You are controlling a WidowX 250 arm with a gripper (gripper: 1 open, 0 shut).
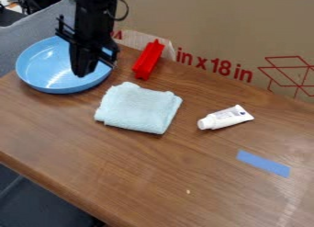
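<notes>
My black gripper (84, 65) is over the blue round dish (43, 70) at the upper left, its fingertips low and appearing shut, with nothing visible between them. Right of the dish a folded pale blue cloth (138, 107) lies on the wooden table (147, 175). A red object (147, 59) rests at the back behind the cloth. A white tube (225, 118) lies on its side to the right.
A cardboard box (233, 28) stands along the back. A blue tape strip (263, 164) is on the right of the table. The front middle of the table is clear.
</notes>
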